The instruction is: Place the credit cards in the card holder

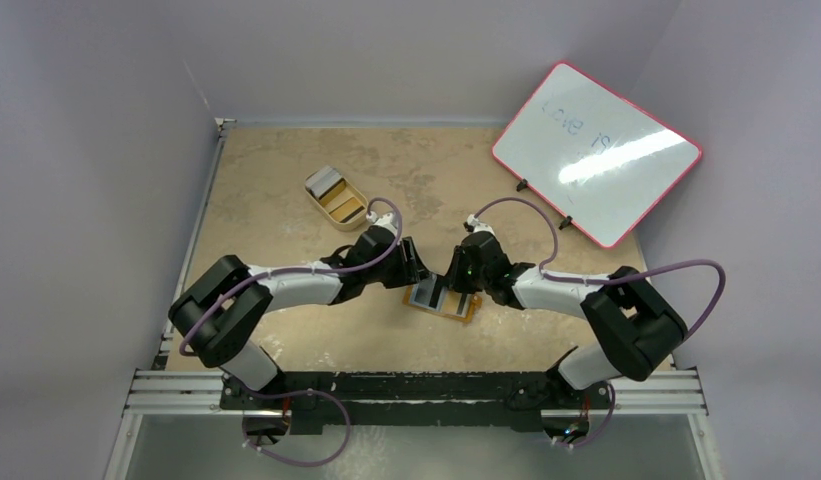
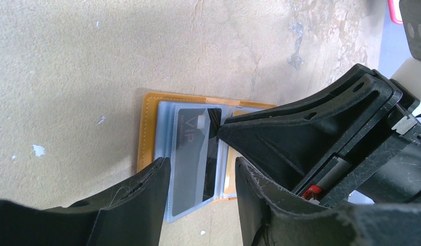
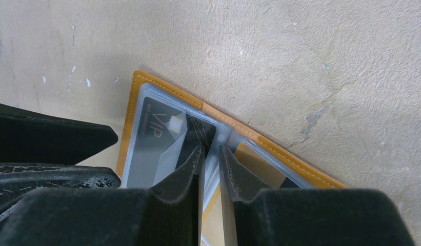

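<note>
The card holder [image 1: 439,299] lies unfolded on the table with an orange-brown stitched border and clear sleeves. In its left half sits a dark grey and black VIP card [image 2: 190,154]; a gold card [image 3: 259,165] shows in the other half. Over the VIP card my left gripper stands open, its fingers apart with nothing held. My right gripper has its narrow fingers around a clear sleeve [image 3: 222,134] near the holder's middle, beside the VIP card's edge. How deep the fingertips reach is hard to see.
At the back left a tan tray [image 1: 352,222] holds several cards, silver and gold. A whiteboard [image 1: 596,150] with a red rim stands at the back right. Both grippers are close together above the holder; the table around them is clear.
</note>
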